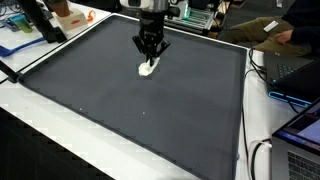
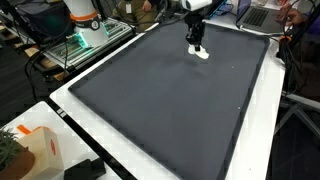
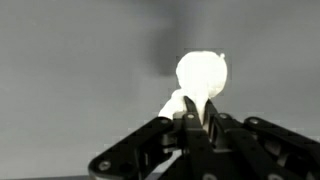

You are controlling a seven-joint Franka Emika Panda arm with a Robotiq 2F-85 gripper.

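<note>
A crumpled white piece, maybe cloth or tissue [image 3: 200,75], is pinched between my gripper's fingers in the wrist view, with its loose end spread out past the fingertips. In exterior view 1 the gripper [image 1: 151,57] points down with the white piece [image 1: 148,67] beneath it. From the other side, exterior view 2 has the gripper [image 2: 200,44] near the far end of the dark board, the white piece [image 2: 199,53] just below. Whether the piece touches the board I cannot tell.
The dark grey board [image 1: 150,115] is otherwise bare, with wide free room in front of the gripper. Laptops [image 1: 296,150] and a cable [image 1: 253,150] lie along the right side. Tools and boxes stand at the far left.
</note>
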